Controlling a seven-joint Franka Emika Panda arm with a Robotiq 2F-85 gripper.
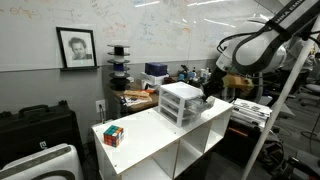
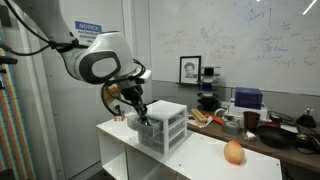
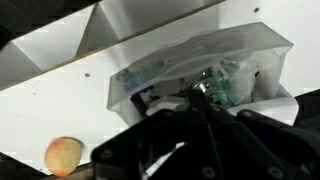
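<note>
A white drawer unit with clear drawer fronts stands on the white shelf. In the wrist view, one clear drawer is pulled out, and several small items, among them a greenish clear bag, lie inside it. My gripper is shut above the drawer's opening. Nothing shows between its fingers. In exterior view 2 the gripper is at the unit's open drawer, beside the white unit; how deep the fingertips reach is hard to tell.
A colourful cube stands on the shelf's end in exterior view 1. A round orange-yellow fruit lies on the shelf in exterior view 2. Shelf top between cube and unit is clear. A cluttered bench runs behind.
</note>
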